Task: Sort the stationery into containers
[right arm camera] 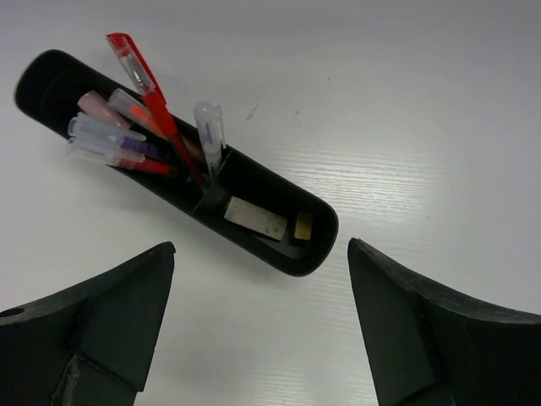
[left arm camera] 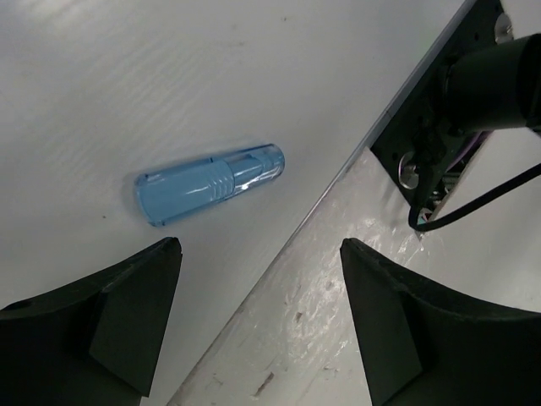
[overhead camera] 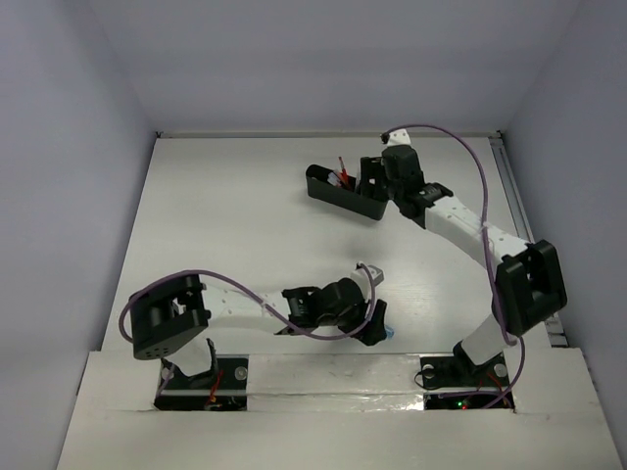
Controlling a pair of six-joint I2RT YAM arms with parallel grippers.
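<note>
A blue translucent pen-like item [left arm camera: 184, 193] lies near the table's front edge, mostly hidden under my left arm in the top view. My left gripper hangs open over it, nothing between its fingers. My right gripper is open above the black container [overhead camera: 338, 196]. In the right wrist view, that container's left compartment holds several pens, including a red pen [right arm camera: 159, 114] sticking up, and a pink item [right arm camera: 101, 110]; its right compartment holds a pale block [right arm camera: 254, 218] and a small yellow piece [right arm camera: 303, 226].
The white table [overhead camera: 216, 196] is clear on the left and in the middle. Walls stand at both sides and the back. The front edge runs right beside the blue item.
</note>
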